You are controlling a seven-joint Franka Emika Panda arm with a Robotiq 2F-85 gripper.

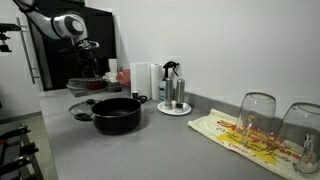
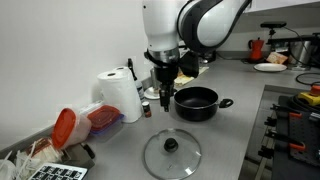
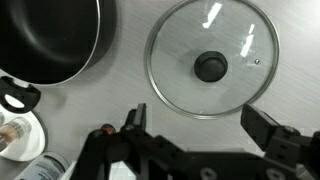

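A round glass lid with a black knob lies flat on the grey table, knob up. In the wrist view, my open gripper has its two fingers spread wide near the lid's lower edge, with nothing held between them. The gripper hangs above the table behind the lid in exterior view 2, apart from it. Beside the lid stands a black pot, uncovered and seemingly empty. From exterior view 1, the lid is partly hidden behind the pot.
Bottles and grinders stand on a white plate near the wall, beside a paper roll. A red container is also by the wall. Two glass jars rest on a patterned cloth. The table front is clear.
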